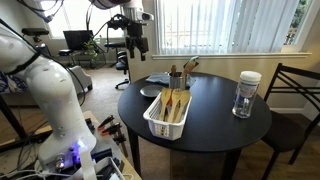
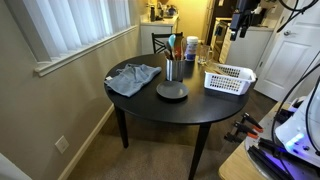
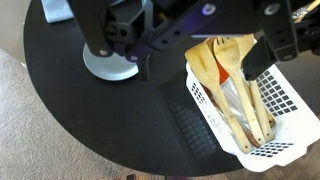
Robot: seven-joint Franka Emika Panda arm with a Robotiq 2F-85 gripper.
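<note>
My gripper (image 1: 141,47) hangs high above the table's near left side, well clear of everything below. In the wrist view its dark fingers (image 3: 142,66) stand wide apart, open, with nothing held between them. Below lies a white slatted basket (image 1: 167,129), with several wooden utensils (image 3: 236,95) in it and something red (image 3: 229,58) among them. A dark round plate (image 2: 172,90) rests on the table beside the basket; the wrist view shows it as a pale disc. Behind the plate is a metal holder (image 2: 175,70) filled with upright utensils.
The round black table (image 1: 225,132) has free room at its front and right. A white-lidded canister (image 1: 246,94) stands on the right. Grey-blue cloth (image 2: 132,80) lies near the window side. A dark chair (image 1: 296,108) is at the right.
</note>
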